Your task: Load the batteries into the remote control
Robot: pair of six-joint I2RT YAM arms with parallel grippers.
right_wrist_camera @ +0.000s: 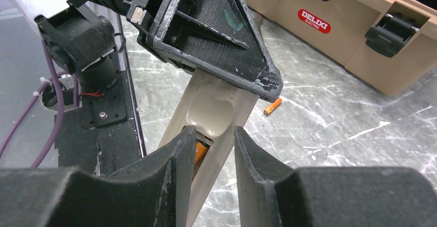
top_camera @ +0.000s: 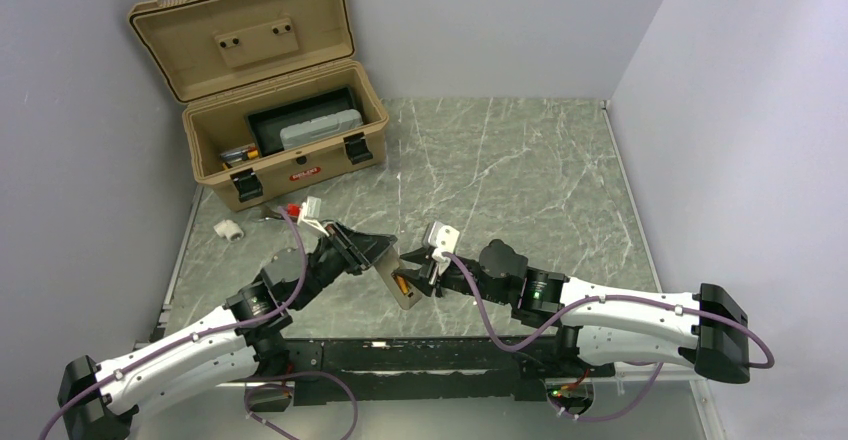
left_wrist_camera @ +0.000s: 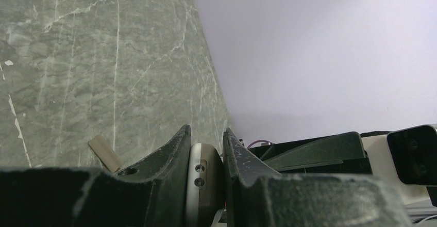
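Observation:
The grey-beige remote [right_wrist_camera: 211, 108] hangs tilted in my left gripper [top_camera: 378, 244], which is shut on its upper end. Its back faces my right gripper, showing the open compartment with an orange battery [right_wrist_camera: 200, 153] inside. My right gripper is part open at the compartment, with nothing visible between its fingertips. A loose orange battery [right_wrist_camera: 272, 107] lies on the table behind the remote. In the left wrist view the compartment is hidden.
The open toolbox [top_camera: 222, 174] stands at the back left, holding a tray and a grey case. A white object [top_camera: 228, 230] and tools lie behind my left arm. The table's back right is clear.

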